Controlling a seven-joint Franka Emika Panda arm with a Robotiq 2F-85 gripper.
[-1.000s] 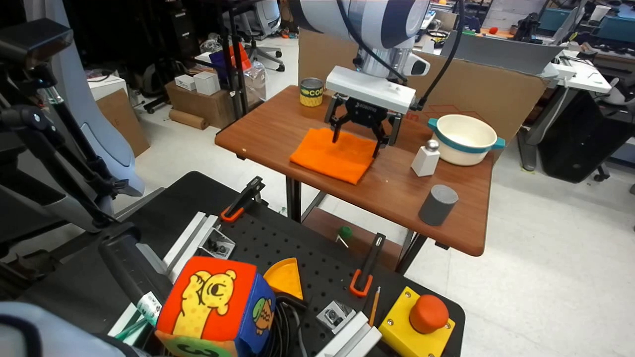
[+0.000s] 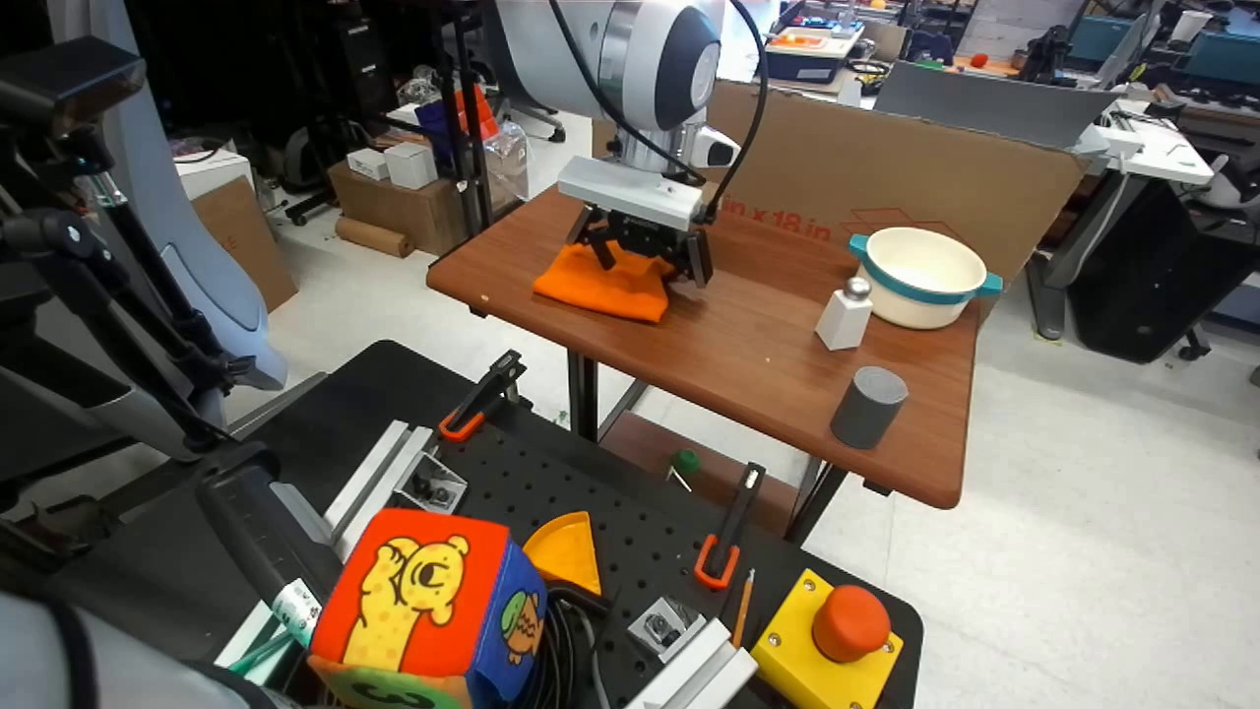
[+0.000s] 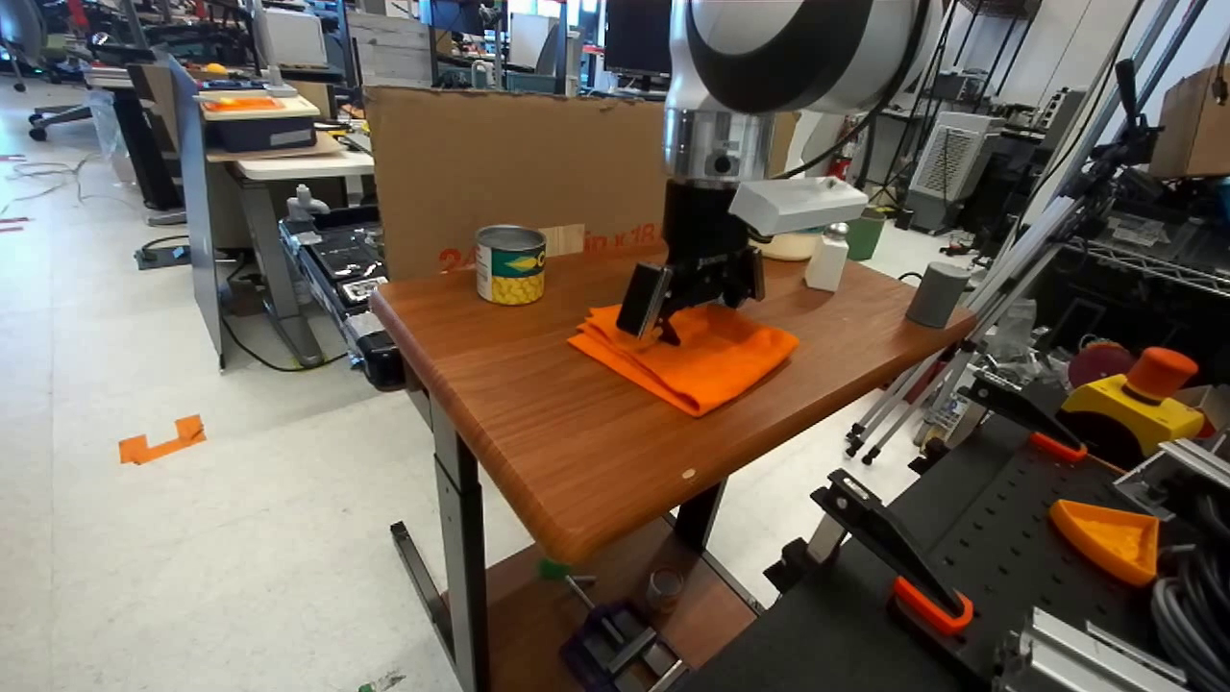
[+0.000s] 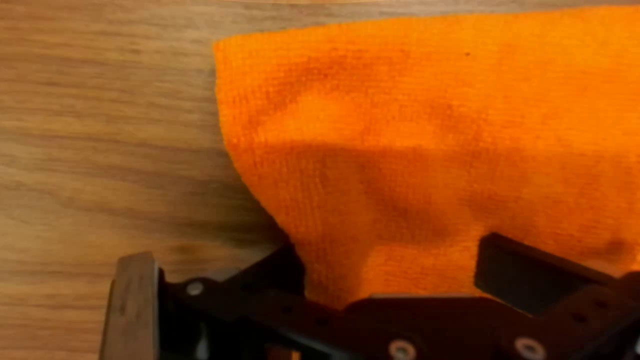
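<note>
An orange cloth (image 2: 602, 284) lies folded and rumpled on the brown wooden table (image 2: 756, 343). My gripper (image 2: 646, 262) is low over its back part, open, with its fingers set well apart. In exterior view 2 the fingers reach down at the back left of the cloth (image 3: 703, 363). Seen from the wrist, the cloth (image 4: 414, 138) spreads beneath and between the dark fingers, with one corner bulging and wood bare on the left. Whether the fingertips touch the cloth is hard to tell.
A corn can (image 3: 510, 265) stands at the table's back left. Towards the right are a white pot with teal handles (image 2: 921, 278), a white shaker (image 2: 845, 314) and a grey cylinder (image 2: 869, 408). A cardboard sheet (image 2: 874, 154) walls the back edge. The table's middle is bare.
In exterior view 1 my arm and gripper have moved left, and the cloth has shifted left with them and become more rumpled. The can is now hidden behind the arm there.
</note>
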